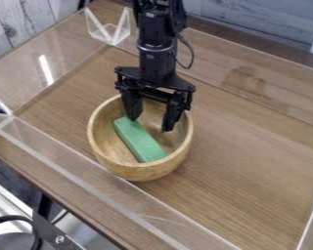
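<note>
A round wooden bowl (163,164) sits on the wooden table, holding a green bar-shaped object (138,139) that lies slanted from the upper left toward the front. The black gripper (154,115) hangs from above over the back of the bowl, open, its fingers at either side reaching down into the bowl near the green object's upper end. Whether they touch the object I cannot tell.
The wooden table (250,166) is clear to the right, and a clear plastic object stands at the back left. A white edge runs along the lower left, with black cabling at the bottom left corner.
</note>
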